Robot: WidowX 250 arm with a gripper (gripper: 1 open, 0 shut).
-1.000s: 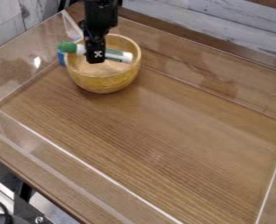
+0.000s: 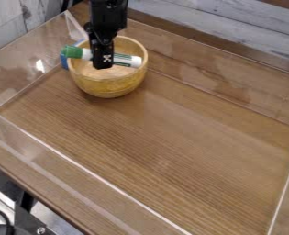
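A tan round bowl (image 2: 107,84) sits in the upper left of the table. A white cylinder with a green end (image 2: 125,61) lies across its top. My black gripper (image 2: 103,61) reaches down from above onto the cylinder's middle; whether its fingers are closed on it is hard to tell.
A small blue object (image 2: 64,61) is at the bowl's left side, partly hidden. The wooden table (image 2: 172,156) is clear to the right and in front. A white wall runs along the back right, and dark cables lie off the lower left edge.
Very little differs; the gripper and the cylinder are in nearly the same place as before.
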